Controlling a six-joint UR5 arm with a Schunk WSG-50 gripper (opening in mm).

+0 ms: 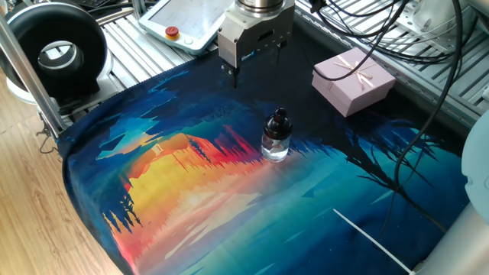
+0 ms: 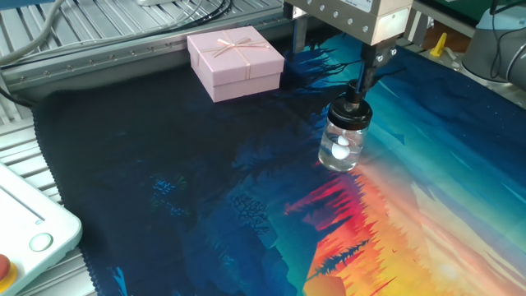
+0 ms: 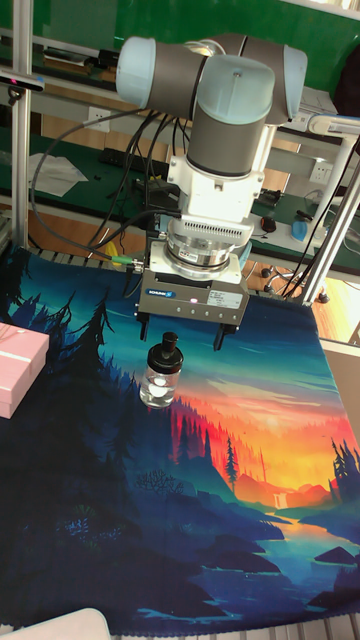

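Note:
A clear glass bottle (image 1: pixel 276 142) with a black lid stands upright on the printed cloth, with clear liquid in its lower part. A pale round shape shows inside the bottle (image 2: pixel 341 146) in exterior view 2. My gripper (image 1: pixel 257 69) hangs above the cloth with its two dark fingers wide apart and nothing between them. It is apart from the bottle; in exterior view 3 the bottle (image 3: pixel 159 373) appears below the gripper (image 3: pixel 180 333). One finger (image 2: pixel 366 72) overlaps the lid's top in exterior view 2.
A pink gift box (image 1: pixel 354 81) with a ribbon bow sits at the cloth's edge. A teach pendant (image 1: pixel 186 23) with a red button lies off the cloth. Black cables (image 1: pixel 449 84) hang over one side. Much of the cloth (image 1: pixel 206 214) is bare.

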